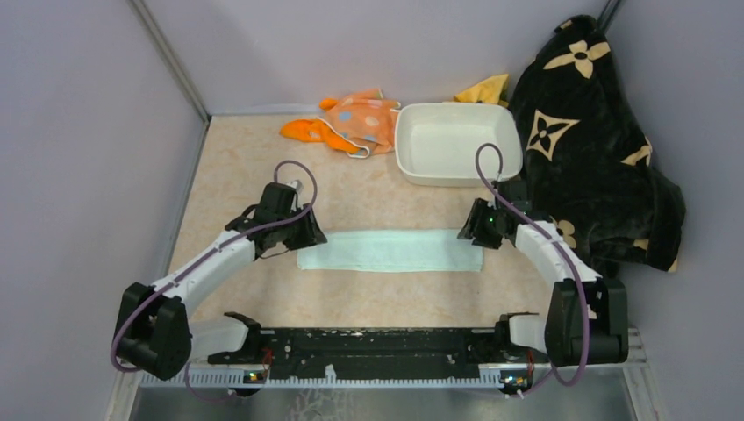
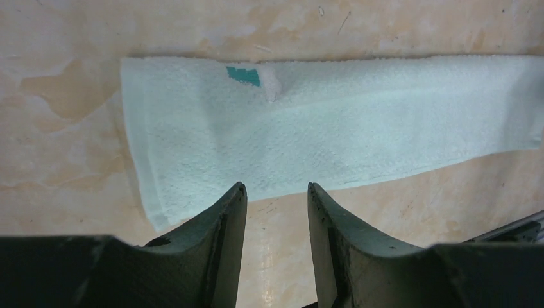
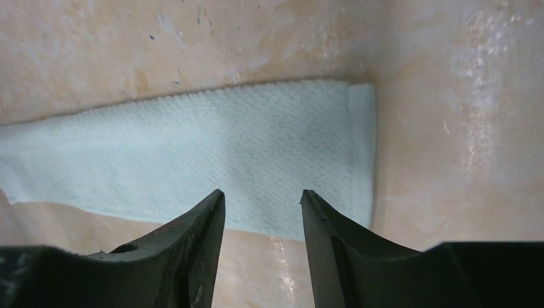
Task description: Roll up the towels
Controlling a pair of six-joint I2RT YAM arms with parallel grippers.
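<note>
A pale mint towel (image 1: pixel 390 251) lies flat as a long narrow strip across the table, with a small teal-and-white tag near its far edge in the left wrist view (image 2: pixel 244 74). My left gripper (image 1: pixel 311 228) hangs above the towel's left end, its fingers apart with nothing between them. My right gripper (image 1: pixel 478 228) is over the right end, open and empty.
A white bin (image 1: pixel 456 140) stands at the back, beside orange cloths (image 1: pixel 351 123) and a yellow cloth (image 1: pixel 482 89). A black patterned blanket (image 1: pixel 597 158) fills the right side. The table is clear in front of the towel and to its left.
</note>
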